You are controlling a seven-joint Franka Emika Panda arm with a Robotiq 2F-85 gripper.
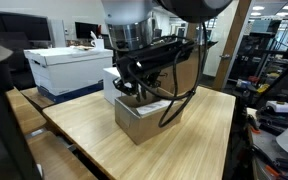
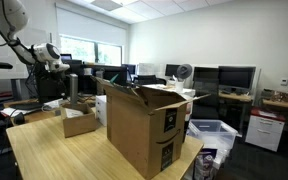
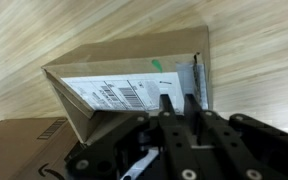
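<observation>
A small open cardboard box (image 1: 152,122) stands on the wooden table; in exterior view 2 the same box (image 2: 79,123) is beside a large carton. Its cardboard wall (image 3: 134,48) runs across the wrist view, with a white printed label or packet (image 3: 124,92) just inside it. My gripper is over the box opening, close to the wall, with its two dark fingertips apart. Nothing clearly shows between them. The arm (image 1: 134,30) comes from above and hides part of the box's far side. The depth of the box is mostly hidden.
A big cardboard carton (image 2: 149,130) stands open on the table near the small box. White lidded boxes (image 1: 64,68) are at the back left. Bare tabletop (image 1: 104,140) lies in front of the small box and to its left.
</observation>
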